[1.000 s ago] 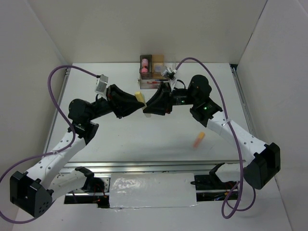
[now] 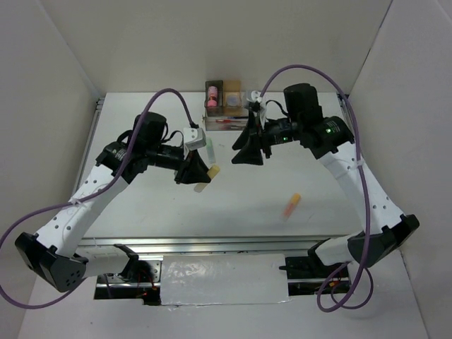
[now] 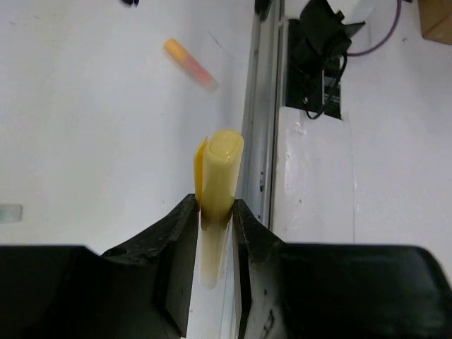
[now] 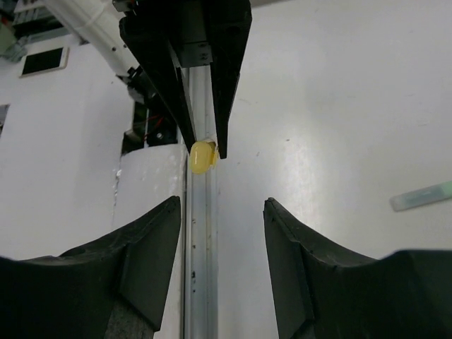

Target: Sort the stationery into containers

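My left gripper (image 2: pixel 199 176) is shut on a yellow stick-like item (image 3: pixel 220 169), probably a marker or glue stick, held tilted over the table. My right gripper (image 2: pixel 247 152), to its upper right in the top view, is open, with nothing between its fingers. A pale green item (image 2: pixel 210 151) lies on the table below the organizer. A pink item with an orange end (image 2: pixel 292 205) lies at the right front. The organizer (image 2: pixel 215 123) at the back holds pink items, thin pens and other small things in compartments.
The white table (image 2: pixel 134 212) is mostly bare. A metal rail (image 2: pixel 226 243) runs along its front edge, and walls stand at the sides and back.
My right gripper has let go of the yellow item and drawn back to the right. My left gripper has moved down toward the front with the item, which has turned.
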